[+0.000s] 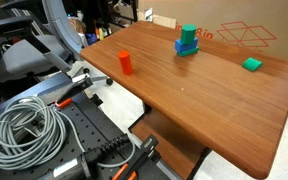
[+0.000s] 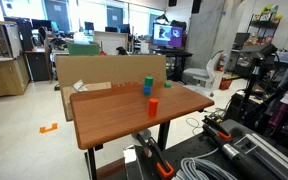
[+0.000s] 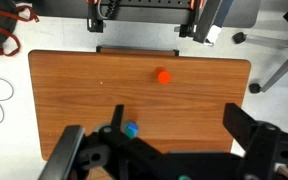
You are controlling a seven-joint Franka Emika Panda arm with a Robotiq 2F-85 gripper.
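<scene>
A red-orange cylinder (image 1: pixel 125 62) stands upright near one edge of the wooden table; the wrist view shows the same cylinder (image 3: pixel 164 76) from above. Farther in, a green piece (image 1: pixel 188 33) tops a stack with blue blocks (image 1: pixel 185 46) in it. The blue part (image 3: pixel 131 129) of that stack peeks out beside a dark finger in the wrist view. A separate green block (image 1: pixel 252 64) lies apart on the tabletop. High over the table, my gripper is open, its dark fingers wide apart with nothing between them.
Much of the brown tabletop (image 1: pixel 209 95) is bare. A cardboard panel (image 2: pixel 114 69) stands upright along the table's far side. Beside the table, a dark rail (image 1: pixel 89 125) and a coil of grey cable (image 1: pixel 29 138) take up room.
</scene>
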